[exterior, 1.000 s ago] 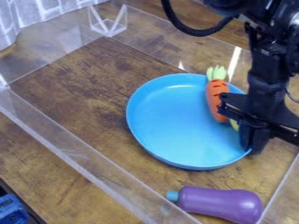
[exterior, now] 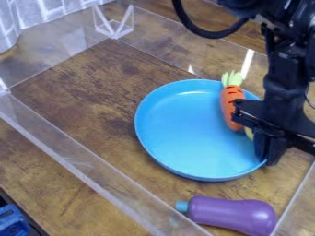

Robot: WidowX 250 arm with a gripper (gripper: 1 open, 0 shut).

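Observation:
A blue plate point(exterior: 185, 129) lies on the wooden surface, with an orange toy carrot point(exterior: 230, 100) with a pale green top on its right part. My black gripper point(exterior: 263, 147) is low at the plate's right edge, beside the carrot, its fingertips down by the rim. A bit of something yellow-green shows behind it, mostly hidden. The gripper looks shut, though what is between its fingers is hard to see. A purple toy eggplant point(exterior: 231, 216) lies in front of the plate.
Clear plastic walls point(exterior: 74, 171) edge the workspace at the left and back. A blue object point(exterior: 11, 222) sits outside at the lower left. The wood left of the plate is clear.
The plate has shifted very slightly over the last second. My gripper has stayed nearly in place at the plate's right edge.

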